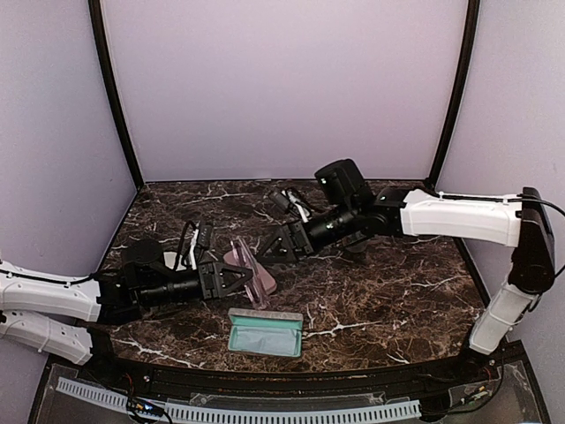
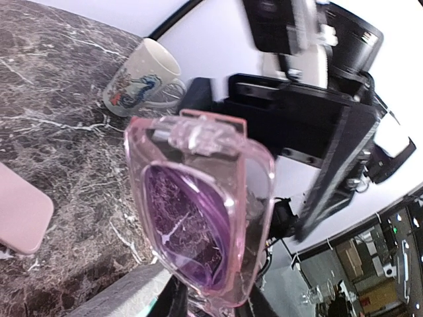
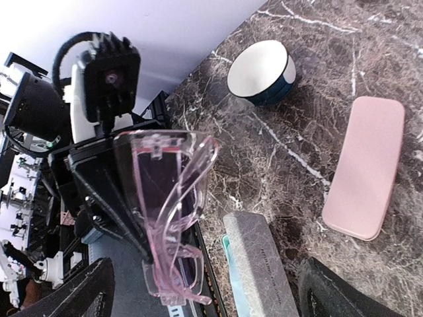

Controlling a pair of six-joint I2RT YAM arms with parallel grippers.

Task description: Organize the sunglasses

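Note:
Pink-framed sunglasses with purple lenses are held upright in my left gripper, shut on them, above the front of the table. My right gripper is open just behind and right of the glasses, apart from them, with nothing seen between its fingers. An open teal case with a grey lid lies below at the front.
A pink rounded block lies behind the case. A white mug and a white-and-blue bowl stand on the marble table. The table's right front is clear.

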